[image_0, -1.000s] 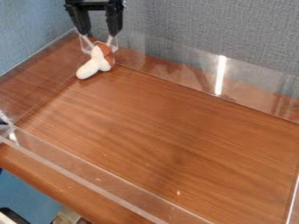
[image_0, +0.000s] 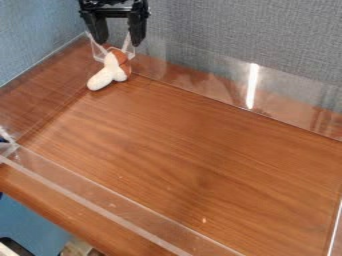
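Observation:
A plush toy (image_0: 104, 75), cream with an orange part, lies on the wooden surface near the back left corner. Just above it my gripper (image_0: 112, 48) hangs from a black mount, its black fingers spread open. Whether the fingers touch the toy is unclear.
The wooden floor (image_0: 201, 160) is bare across the middle and right. Clear plastic walls edge it, with grey padded panels behind at the back and left. A few small items at the lower left corner lie outside the wall.

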